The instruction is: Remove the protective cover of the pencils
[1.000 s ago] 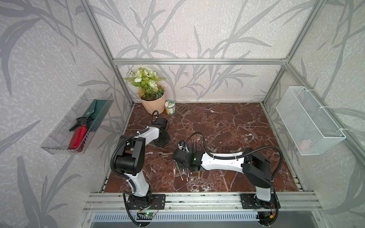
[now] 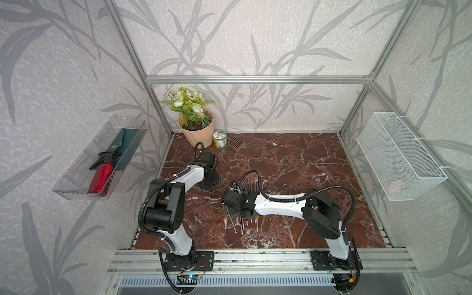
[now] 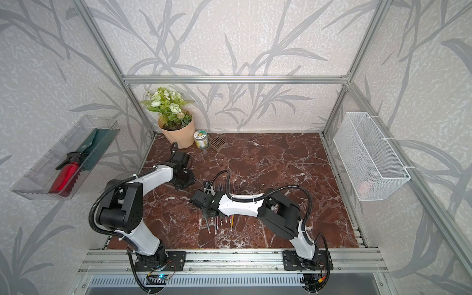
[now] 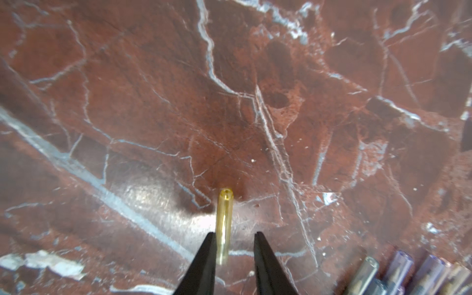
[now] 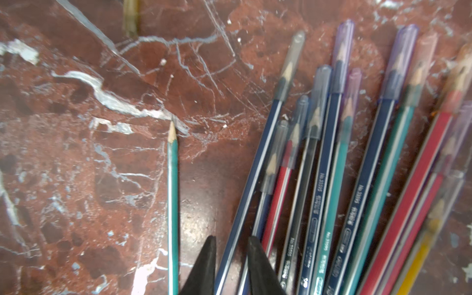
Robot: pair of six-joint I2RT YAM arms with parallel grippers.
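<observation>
A loose translucent yellow cover [image 4: 224,223] lies on the marble table in the left wrist view. My left gripper is part open above the table, its left fingertip close to the cover, with nothing between its fingers. In the right wrist view one green pencil [image 5: 172,211] lies apart with its tip bare. To its right, several blue, red, green and yellow pencils wear clear or tinted covers, such as a purple cover [image 5: 342,54] and a grey cover [image 5: 291,64]. Over the leftmost blue pencil [image 5: 248,196] my right gripper stands open; contact cannot be judged.
A potted plant [image 2: 195,130], a small can [image 2: 220,139] and a brown grate [image 2: 237,143] stand at the back left. Side walls carry a clear bin [image 2: 73,182] and a white mesh basket [image 2: 403,162]. The back right of the table is clear.
The right arm has shifted slightly to the left over the pencils. My left arm has moved a little left, its gripper staying near the same spot.
</observation>
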